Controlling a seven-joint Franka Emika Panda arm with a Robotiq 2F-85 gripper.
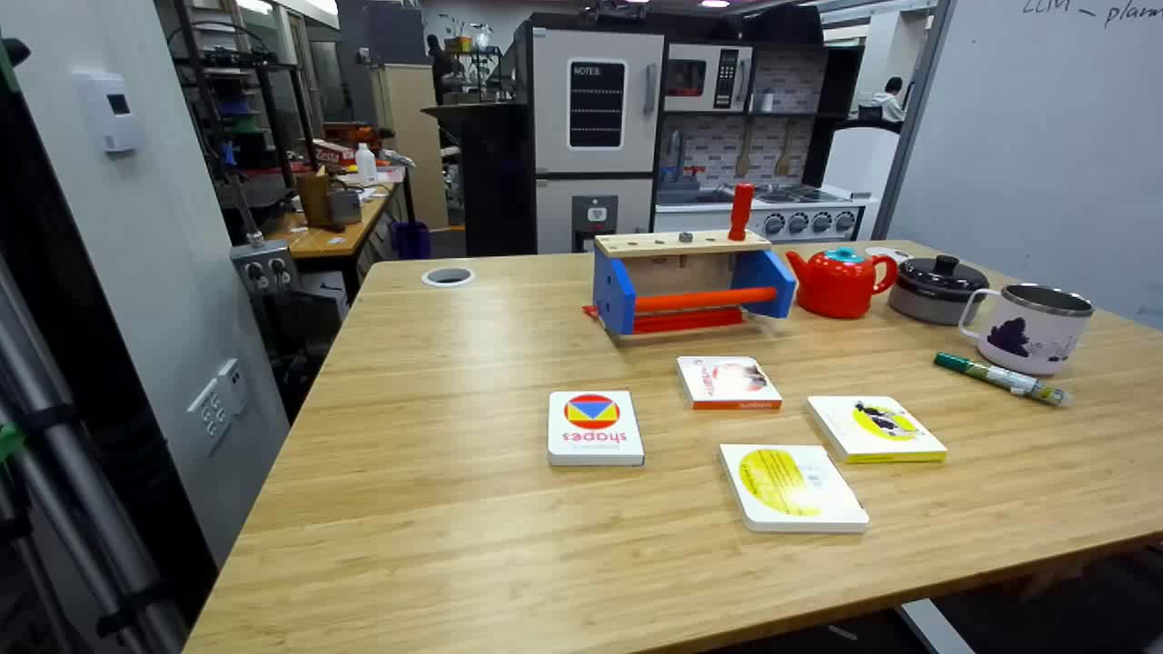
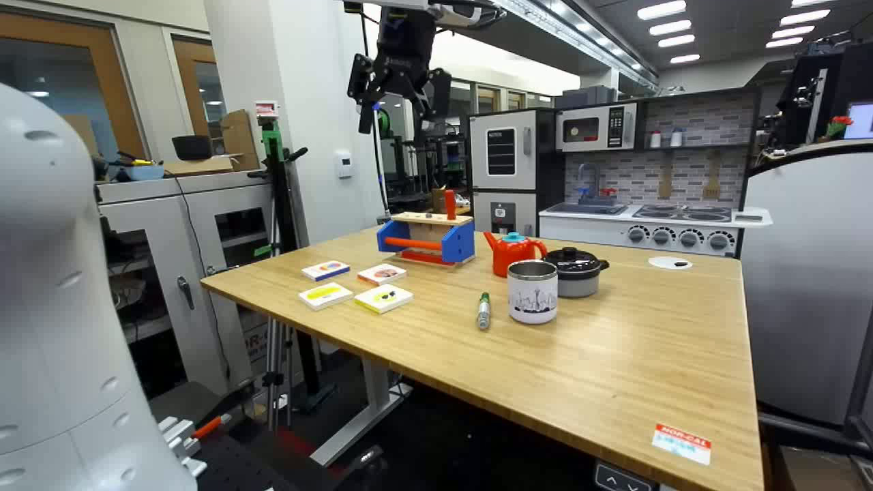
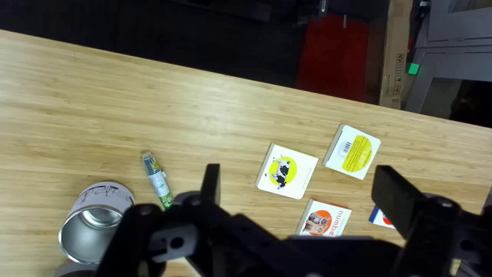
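High above the table, my gripper stands open with nothing between its fingers. Below it in the wrist view lie the cow book, a book with a yellow circle and barcode, and the numbers book. The shapes book lies flat at the left of the group; in the wrist view one finger mostly hides it. A green-capped marker rests beside the white mug. The red teapot and a grey lidded pot stand farther back. A blue and wooden toy bench holds an upright red peg.
The wooden table is bare at its left and front in exterior view 1. A white disc and a red-white sticker lie on its other side. A round hole sits near the back-left corner.
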